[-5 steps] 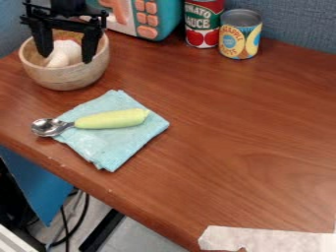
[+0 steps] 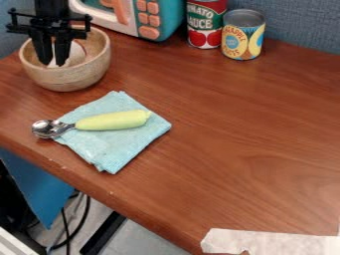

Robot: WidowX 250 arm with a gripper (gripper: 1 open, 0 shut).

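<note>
My black gripper (image 2: 54, 45) reaches down into a wooden bowl (image 2: 83, 72) at the top left, its fingers close together over a pale object (image 2: 76, 55) inside; whether that is held between them is hard to tell. A scoop with a pale yellow handle (image 2: 113, 121) and a metal head lies on a folded light blue cloth (image 2: 119, 149) in front of the bowl.
A teal toy appliance (image 2: 157, 15) stands at the back, beside a tomato sauce can (image 2: 205, 30) and a yellow-labelled can (image 2: 242, 40). The right of the wooden table (image 2: 253, 129) is clear. The table's edge runs along the lower left.
The gripper has moved slightly left within the bowl, and its fingers have come much closer together.
</note>
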